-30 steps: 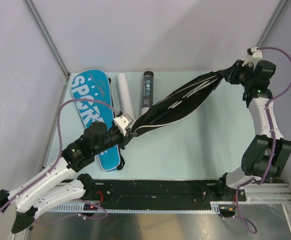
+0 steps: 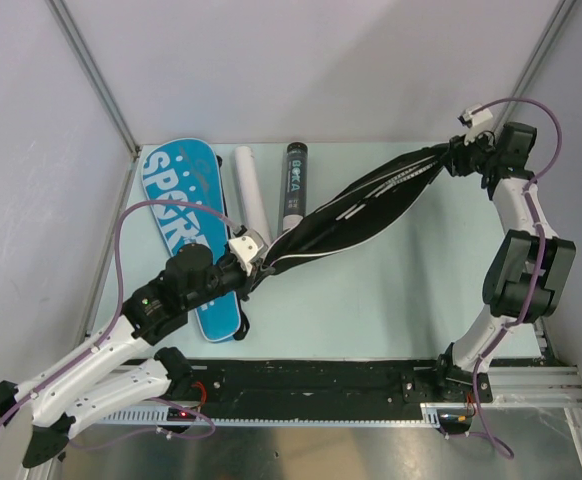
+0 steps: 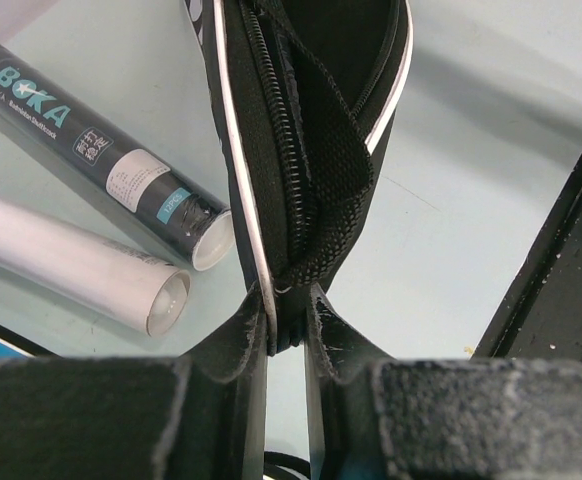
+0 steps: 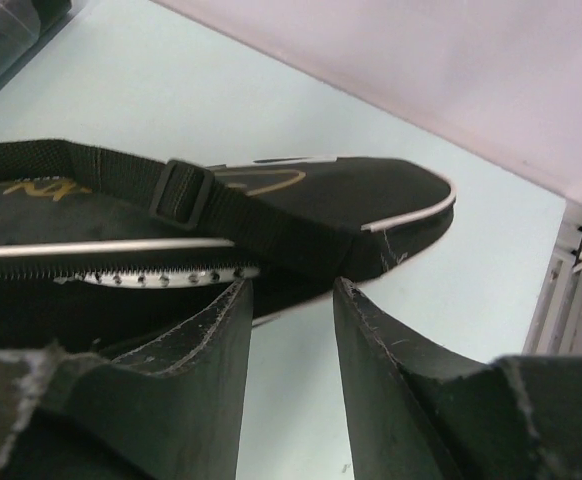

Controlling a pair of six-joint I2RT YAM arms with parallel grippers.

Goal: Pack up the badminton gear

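A long black racket bag (image 2: pixel 366 207) with white piping stretches diagonally over the table, from lower left to upper right. In the left wrist view, my left gripper is shut on the bag's narrow end, just below the zipper (image 3: pixel 279 120). At the bag's far upper-right end, my right gripper stands open. Its fingertips are close to the black strap (image 4: pixel 261 225) and its buckle (image 4: pixel 181 194); whether they touch the bag I cannot tell. Toward the left stand out a black BOKA shuttlecock tube (image 3: pixel 96 150) and a white tube (image 3: pixel 81 262).
At the left of the table lies a blue SPORX case (image 2: pixel 184 215) with a black edge. A pale wall (image 2: pixel 301 70) bounds the back. Clear table surface (image 2: pixel 411 300) lies in front of the bag, at the centre and right.
My right gripper has shifted slightly at the bag's upper-right end. The bag's tip stayed nearly in place at the upper right. My left arm has stayed in place.
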